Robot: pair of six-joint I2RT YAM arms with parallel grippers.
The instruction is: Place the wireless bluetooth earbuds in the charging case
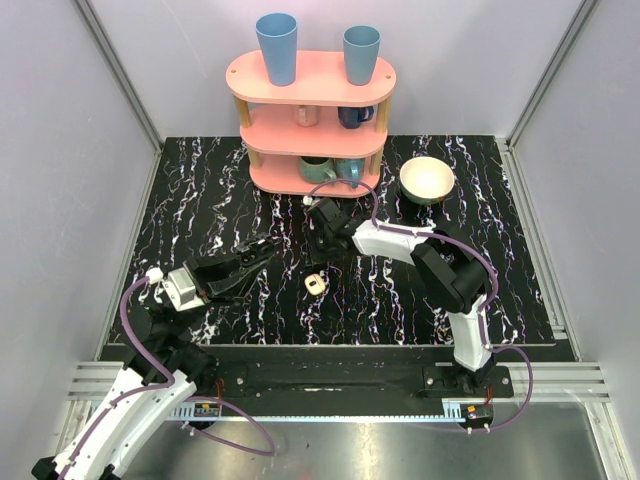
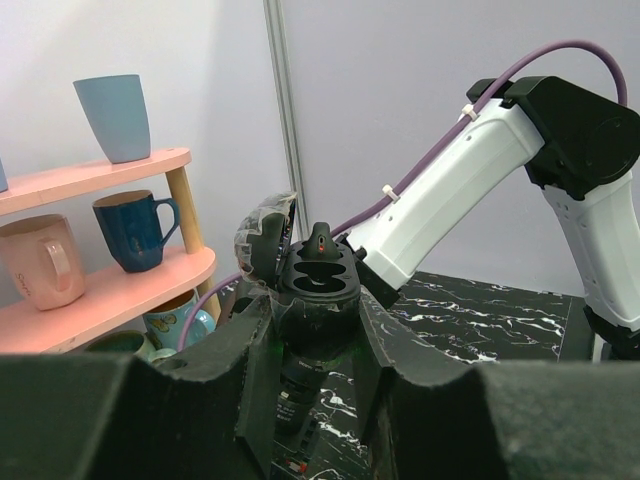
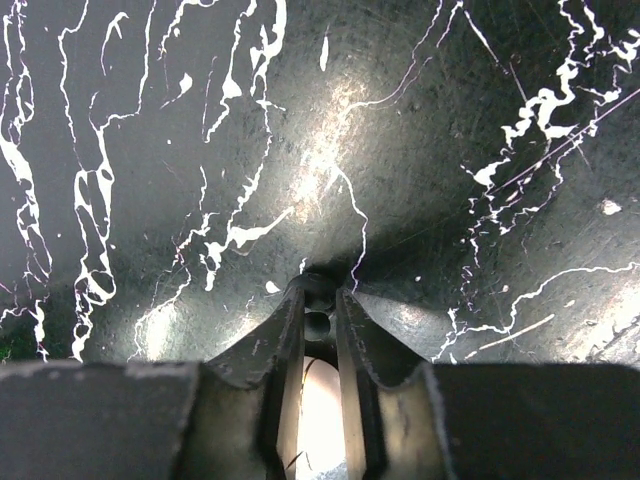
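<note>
A small black charging case (image 2: 318, 325) is held up off the table, with my left gripper (image 1: 262, 248) shut on it. Its lid stands raised at the left in the left wrist view. Dark round recesses show in its top, and a black piece with a red dot (image 2: 320, 240) sticks up at its back. My right gripper points down at the table, its fingers close together around a black earbud (image 3: 317, 325). A narrow gap shows between them; whether they grip the earbud is unclear. Below it lies a cream-coloured piece (image 3: 322, 415), partly covered by the fingers.
A pink shelf (image 1: 310, 62) with cups and mugs stands at the back, just behind the right wrist. A cream bowl (image 1: 427, 180) sits at the back right. The dark marble table (image 1: 400, 320) is clear in front and to the right.
</note>
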